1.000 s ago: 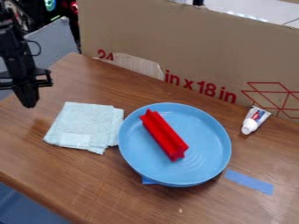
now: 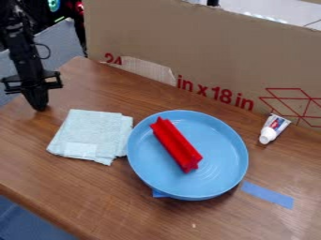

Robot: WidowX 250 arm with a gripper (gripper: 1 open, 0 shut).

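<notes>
My black gripper (image 2: 38,98) is at the left edge of the wooden table, low over its surface and to the upper left of a folded pale cloth (image 2: 88,134). Its fingers are dark and small, so their opening is unclear. A red oblong object (image 2: 177,144) lies on a light blue plate (image 2: 213,178) at the centre right. A white toothpaste tube (image 2: 273,128) lies to the right of the plate.
A large cardboard box (image 2: 220,56) walls off the back of the table. Blue tape (image 2: 267,195) is stuck beside the plate. Bare wood (image 2: 126,216) is clear at the front and between gripper and box.
My gripper has shifted slightly to the right from a second ago. The cloth, plate, red object and tube have not moved.
</notes>
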